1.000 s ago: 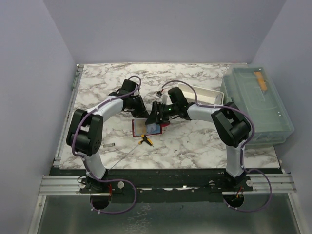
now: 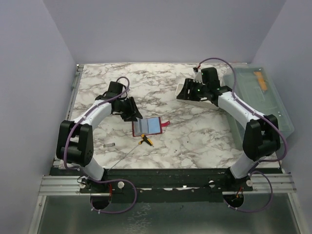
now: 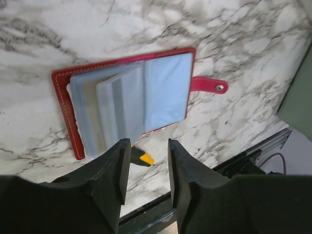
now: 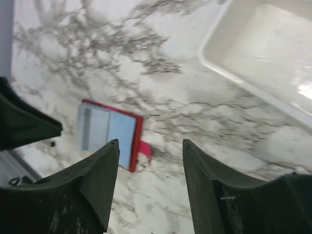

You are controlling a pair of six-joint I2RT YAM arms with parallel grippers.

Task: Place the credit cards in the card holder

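The open red card holder [image 2: 153, 126] lies flat mid-table, its strap [image 3: 207, 84] to the right. Pale cards [image 3: 119, 105] lie in sleeves on its left half; whether they are fully seated I cannot tell. My left gripper [image 2: 132, 115] hangs above and left of the holder, its fingers part open with nothing visible between them. My right gripper [image 2: 186, 90] is raised over the white tray, away from the holder, also apart-fingered and empty in the right wrist view.
The white tray [image 4: 268, 63] stands at the back right, beside a large green translucent box [image 2: 258, 112]. A yellow and black tool [image 2: 146, 141] lies below the holder. The front and left table are mostly clear.
My right gripper has moved from over the holder up and right toward the tray. The left gripper has drawn back toward the holder's left.
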